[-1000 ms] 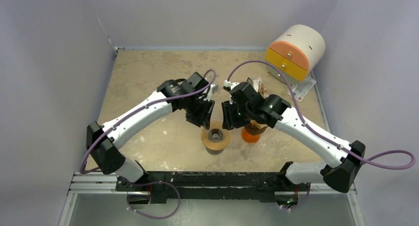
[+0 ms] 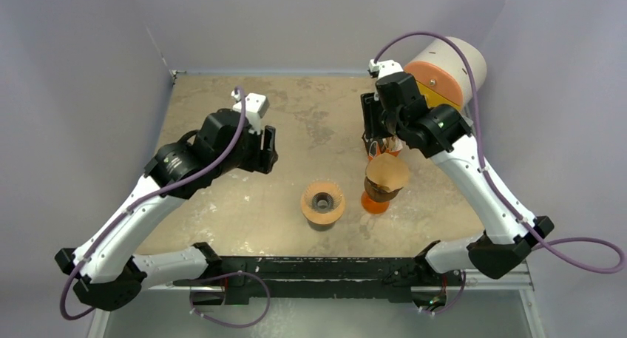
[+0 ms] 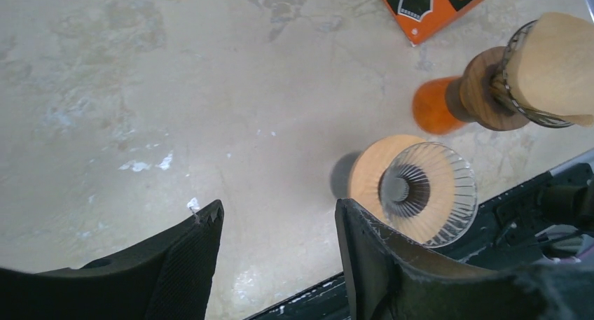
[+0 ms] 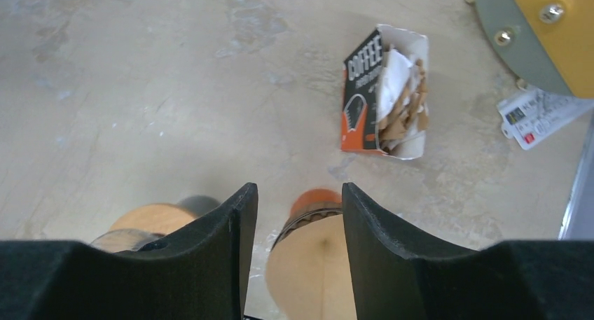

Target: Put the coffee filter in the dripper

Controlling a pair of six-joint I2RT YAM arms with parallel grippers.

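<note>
The clear dripper [image 3: 455, 194] on its wooden ring [image 2: 333, 212] stands at the front centre, with no paper filter visible inside. A brown paper filter [image 2: 387, 168] sits in a wire holder on a wooden and orange stand [image 3: 438, 106] to its right. The open coffee filter box [image 4: 361, 103] holds more filters behind the stand. My left gripper [image 2: 268, 149] is raised left of the dripper, open and empty [image 3: 279, 206]. My right gripper [image 2: 370, 112] is raised above the box and filter stand, open with nothing between its fingers.
A drawer unit [image 2: 455, 61] with orange and yellow drawers stands at the back right, a printed card [image 4: 539, 113] beside it. The table's left and centre are otherwise bare. Walls bound both sides and the back.
Both arms have risen and moved apart from over the dripper: my left gripper leftward, my right gripper back toward the box.
</note>
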